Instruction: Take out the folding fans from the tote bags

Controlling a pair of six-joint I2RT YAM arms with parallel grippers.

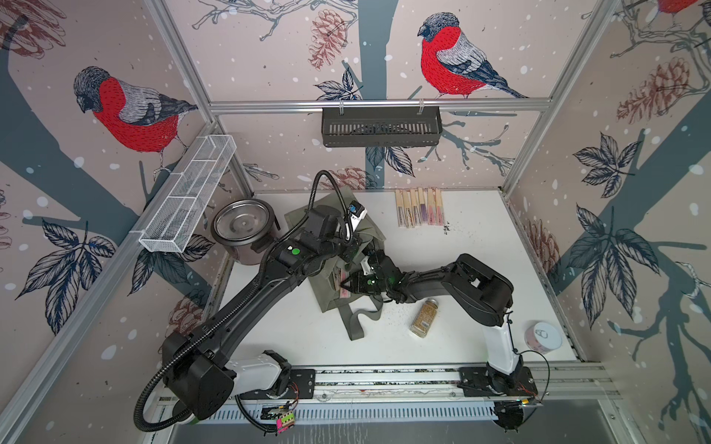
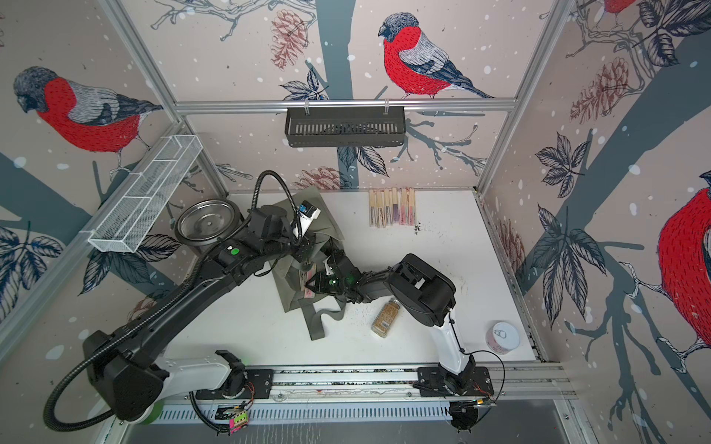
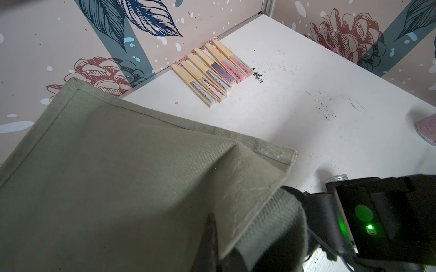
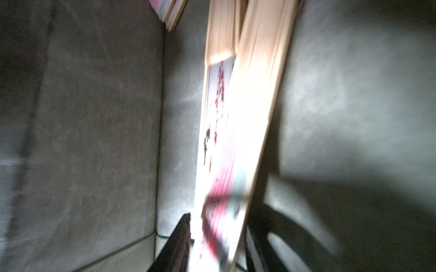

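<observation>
The olive tote bag (image 1: pixel 326 296) lies open on the table. My left gripper is shut on a fold of its upper edge (image 3: pixel 254 172). Inside, in the right wrist view, a pink-patterned fan (image 4: pixel 227 190) lies partly over a fan with red and black print (image 4: pixel 211 113), with other fan ends (image 4: pixel 168 13) at the top. My right gripper is part open, its fingertips either side of the pink fan's lower end, which is blurred. Several folded fans (image 1: pixel 418 207) lie in a row at the back of the table.
A steel pot (image 1: pixel 244 229) stands back left. A jar (image 1: pixel 423 318) lies below my right arm, and a can (image 1: pixel 544 336) stands front right. The table's right middle is mostly clear. A wire shelf (image 1: pixel 185 192) and dark basket (image 1: pixel 381 125) hang on the walls.
</observation>
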